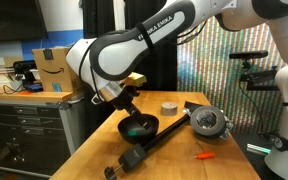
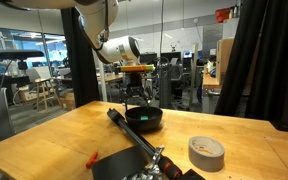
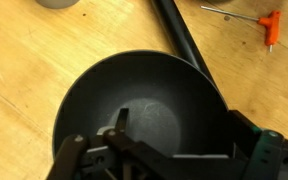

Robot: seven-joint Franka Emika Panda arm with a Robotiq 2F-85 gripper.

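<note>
A round black bowl (image 1: 135,135) stands on the wooden table in exterior view 1. My gripper (image 1: 122,103) is low over it, with its fingers at the bowl's upper edge. Looking down in the wrist view, I see the bowl's dark inside (image 3: 164,105) with nothing lying in the visible part. The gripper covers the near side, its two fingers standing wide apart with nothing seen between them. A small green patch shows at the bowl in exterior view 2; what it is I cannot tell. Contact between fingers and rim is unclear.
A long black bar (image 2: 127,130) lies close beside the bowl. An orange-handled tool (image 3: 272,30) rests beyond the bar. A pale tape roll (image 2: 206,152) sits apart from them. Bare table (image 2: 39,145) extends to the left in exterior view 2.
</note>
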